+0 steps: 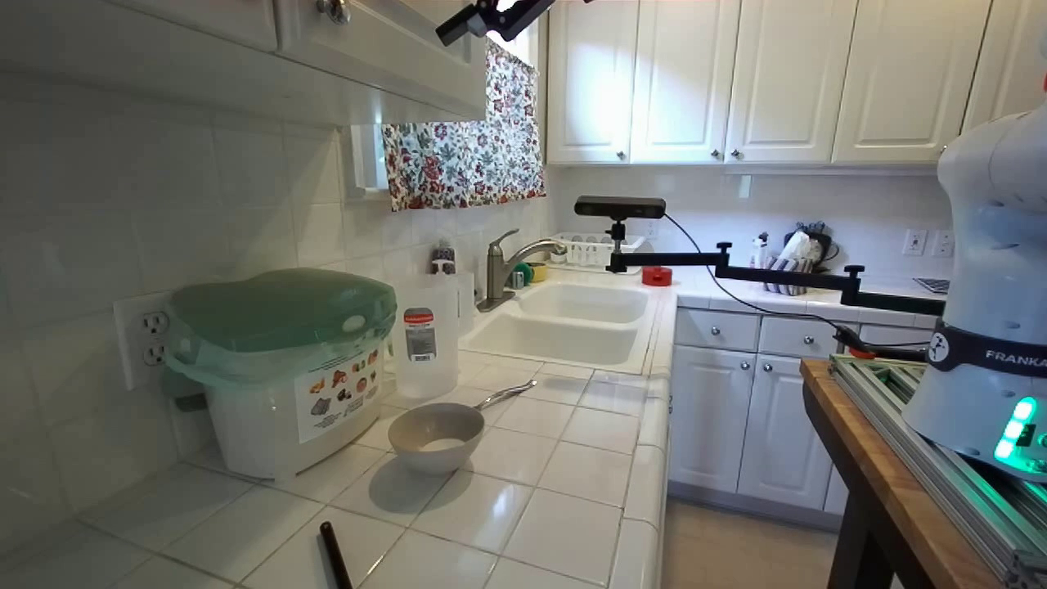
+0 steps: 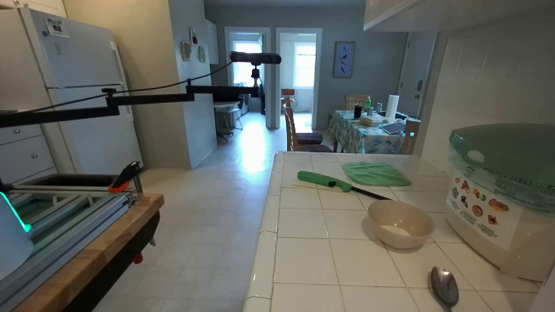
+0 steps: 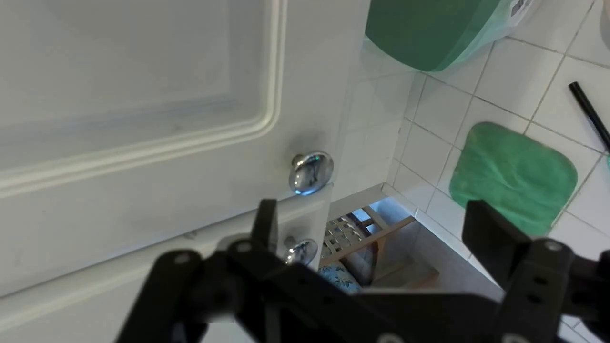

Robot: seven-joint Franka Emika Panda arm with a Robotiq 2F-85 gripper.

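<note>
My gripper stands open in the wrist view, with its dark fingers wide apart and nothing held between them. Close by is a white upper cabinet door with a shiny round knob [image 3: 311, 172], which appears ahead of the left finger and not between the fingers. A second knob [image 3: 301, 251] shows lower, partly behind that finger. In exterior view 1 only a black part of the gripper [image 1: 496, 18] enters at the top edge, to the right of the cabinet knob [image 1: 334, 10]. Exterior view 2 does not include it.
On the tiled counter are a bowl [image 2: 400, 223], a spoon [image 2: 444, 287], a green cloth [image 2: 376, 173], a green-handled tool [image 2: 323, 180] and a green-lidded bin [image 1: 285, 309]. A clear jug [image 1: 426, 339] stands near the sink [image 1: 579, 339]. The counter's front edge is largely clear.
</note>
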